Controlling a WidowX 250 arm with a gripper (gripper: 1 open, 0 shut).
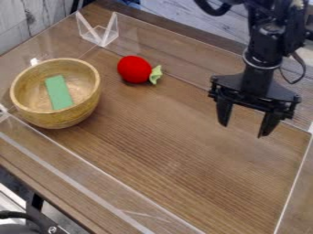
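A black robot gripper (254, 108) hangs low over the right part of the wooden table (159, 174), its fingers pointing down and spread apart with nothing visible between them. A wooden bowl (86, 108) at the left holds a green block (59, 93). A red plush object (134, 68) with a green leafy end lies at the upper middle, well left of the gripper.
A clear, V-shaped plastic piece (98, 27) stands at the back left. The middle and front of the table are bare. A wall edge runs along the back and cables lie at the lower left.
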